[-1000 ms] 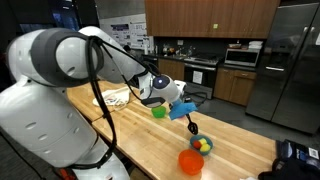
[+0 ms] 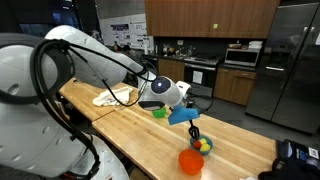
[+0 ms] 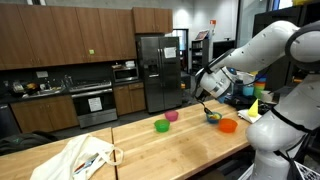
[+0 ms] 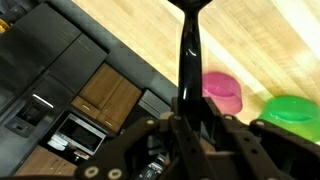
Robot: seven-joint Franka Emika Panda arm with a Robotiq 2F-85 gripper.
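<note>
My gripper is shut on the handle of a black spoon-like utensil (image 4: pixel 190 55), whose wide end is partly cut off at the top of the wrist view. In the first exterior view the utensil (image 2: pixel 194 131) points down, its lower end close to the rim of a blue bowl (image 2: pixel 208 150) holding several coloured balls. Whether it touches the bowl is hard to tell. An orange bowl (image 2: pixel 191 160) stands just in front of the blue one. Farther off are a green bowl (image 3: pixel 161 126) and a pink bowl (image 3: pixel 171 116).
A crumpled white cloth (image 3: pixel 85 155) lies toward the other end of the wooden table (image 3: pixel 185 145). Bare tabletop stretches between it and the bowls. Kitchen cabinets, a stove (image 3: pixel 95 100) and a fridge (image 3: pixel 160 70) stand well behind.
The arm has come slightly lower and to the right in the first exterior view, bringing the utensil's end nearer the blue bowl. The bowls have stayed in place.
</note>
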